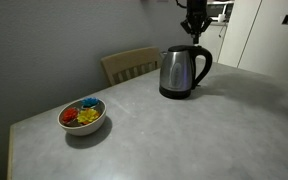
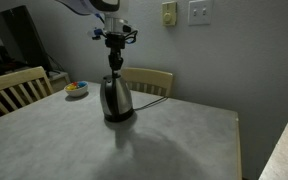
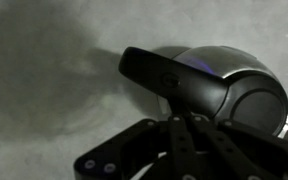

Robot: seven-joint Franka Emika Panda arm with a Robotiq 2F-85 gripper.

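A steel kettle [image 1: 177, 73] with a black lid and handle stands upright on its black base toward the back of the table. My gripper [image 1: 195, 42] is shut and points straight down over the handle side of the lid. In the second exterior view the gripper [image 2: 116, 73] is at the top of the kettle [image 2: 122, 97]. The wrist view looks down on the black handle [image 3: 169, 78] and round lid [image 3: 258, 110], with the fingertips close above where they join. Whether they touch cannot be made out. Nothing shows between the fingers.
A white bowl [image 1: 85, 129] with red, yellow and blue items sits at the left of the table. Wooden chairs [image 1: 131, 64] stand behind the table's edge. A dark cord [image 2: 152, 103] trails from the kettle. Most of the tabletop [image 1: 174, 140] is bare.
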